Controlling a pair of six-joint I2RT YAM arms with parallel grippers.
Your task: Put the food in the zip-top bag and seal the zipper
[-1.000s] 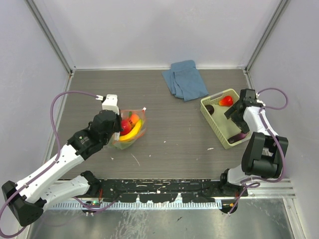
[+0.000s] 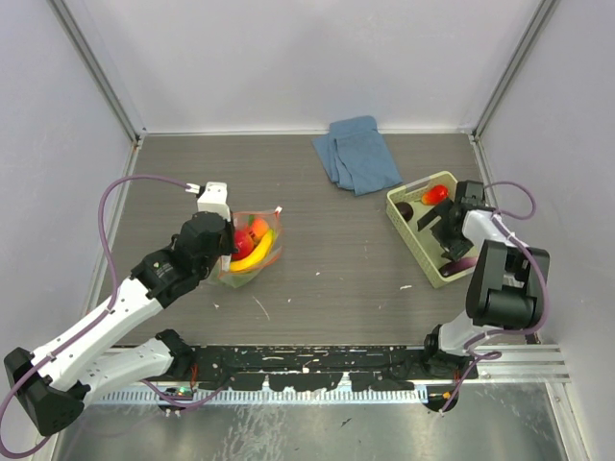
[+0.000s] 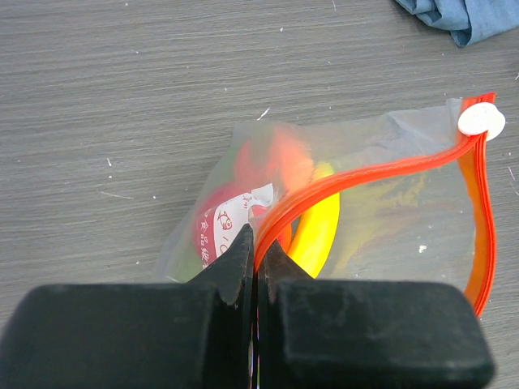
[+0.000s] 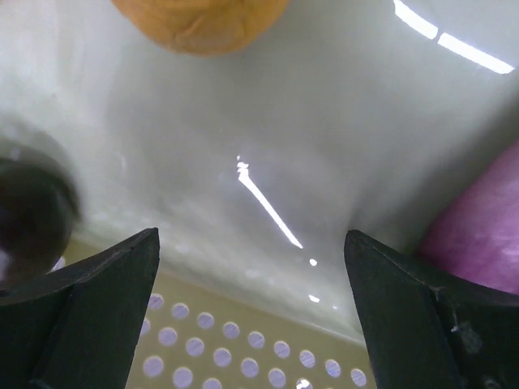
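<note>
The zip bag [image 2: 259, 271] holds a red fruit [image 2: 241, 244], an orange one [image 2: 258, 229] and a banana [image 3: 316, 227]. My left gripper is shut on the bag's orange-rimmed edge. My right gripper is open, down inside the pale bin [image 2: 413, 245] at right. The bin holds a red-orange item [image 2: 435, 194], a dark round item [image 2: 405, 210] and an eggplant [image 2: 456, 266]; in the right wrist view the purple eggplant [image 4: 478, 219] lies beside one finger, nothing between them.
A folded blue cloth [image 2: 357, 154] lies at the back. The middle of the table [image 2: 336, 269] is clear. Walls stand close at the sides and back.
My right arm has shifted slightly toward the front and left within the bin. The left arm and bag have not visibly moved.
</note>
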